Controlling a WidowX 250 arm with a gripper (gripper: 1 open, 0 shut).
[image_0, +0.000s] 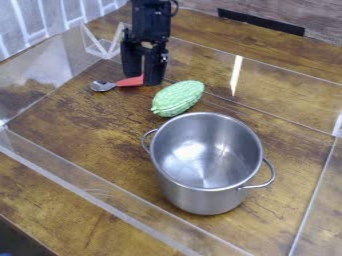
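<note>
My black gripper (143, 66) has its fingertips low over the red handle of a spoon (128, 81), partly covering it; the spoon's metal bowl (103, 86) points left. Whether the fingers are around the handle I cannot tell. A pale green bumpy vegetable (178, 97) lies to the right and nearer. A large steel pot (206, 177) with two side handles stands empty in the near right.
The wooden table (74, 170) is bare on the left and at the back right. Clear panels edge the area at left, front and right, with a white railing at the back left.
</note>
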